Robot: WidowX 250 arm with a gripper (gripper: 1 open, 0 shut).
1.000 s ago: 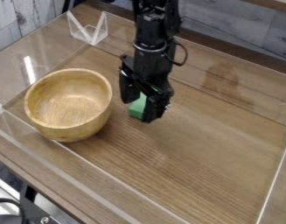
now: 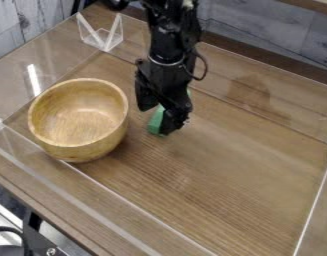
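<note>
My black gripper (image 2: 166, 100) hangs in the upper middle of the camera view, open, its fingers low over a green object (image 2: 162, 121) on the wooden table (image 2: 233, 190). The green object is partly hidden behind the gripper; whether the fingers touch it cannot be told. A large tan bowl (image 2: 78, 120) sits just to the left.
The right and front of the table are clear. A wall runs along the back, and the table's left edge has white fittings and cables beside it.
My gripper has shifted and turned slightly over the green object, which now shows as a narrower upright shape. The bowl has not moved.
</note>
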